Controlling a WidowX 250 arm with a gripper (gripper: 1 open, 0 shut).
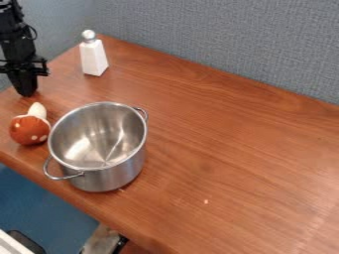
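My black gripper (24,77) hangs at the far left edge, low over the wooden table, partly cut off by the frame; whether its fingers are open or shut is too small and dark to tell. Below it lies a red toy mushroom (30,130) with white spots and a pale stem. To the right of the mushroom stands a steel pot (117,149) with two handles. A white bottle (94,57) stands at the back, right of my gripper.
The wooden table (245,149) is clear across its middle and right. A grey partition (239,40) runs along the back. Blue floor shows beyond the near left edge.
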